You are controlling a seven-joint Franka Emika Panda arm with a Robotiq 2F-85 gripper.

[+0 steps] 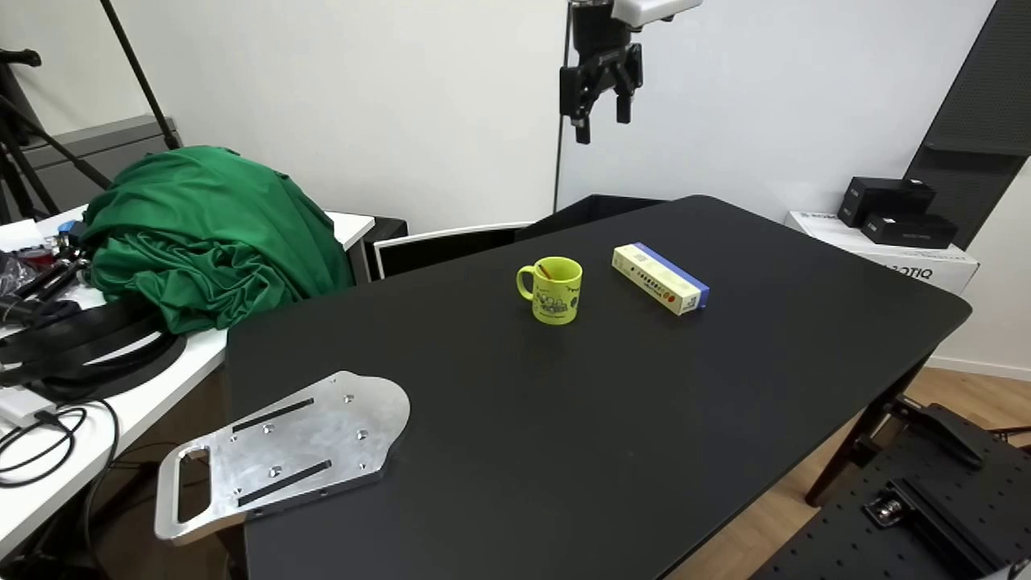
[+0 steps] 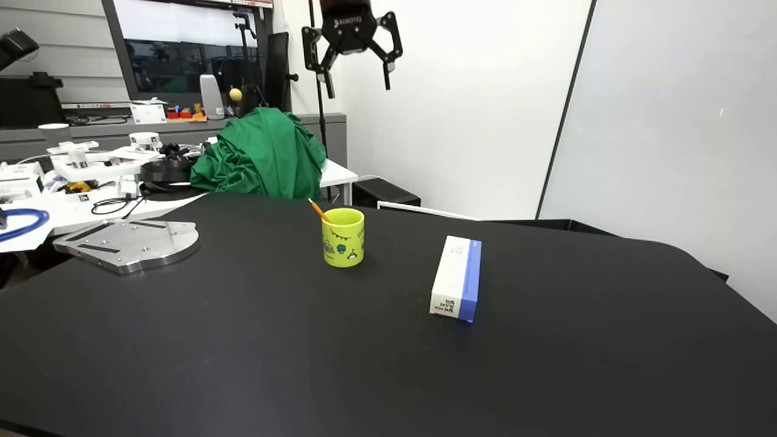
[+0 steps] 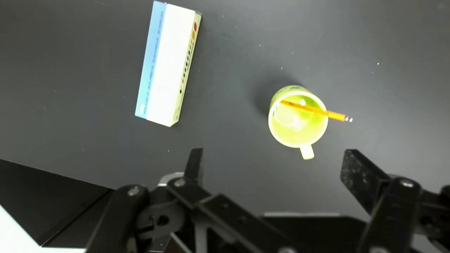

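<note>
High above the table, my gripper [image 1: 603, 127] is open and empty. Its two black fingers stand wide apart in exterior view 2, well clear of everything below. A lime-green mug [image 1: 556, 295] stands upright on the black table, its handle toward the left in exterior view 1. Inside the mug leans an orange pencil [image 3: 312, 110], one end sticking out over the rim. A long white and blue box [image 2: 455, 280] lies flat a short way from the mug. In the wrist view the mug [image 3: 297, 128] appears ahead of the fingertips, nearer the right finger.
A silver metal plate with a handle [image 1: 300, 440] sits at the table's left corner. Green cloth [image 1: 208, 232] is heaped on the white side table. Wide bare stretches of the black table [image 1: 503, 464] lie in front of the mug and box.
</note>
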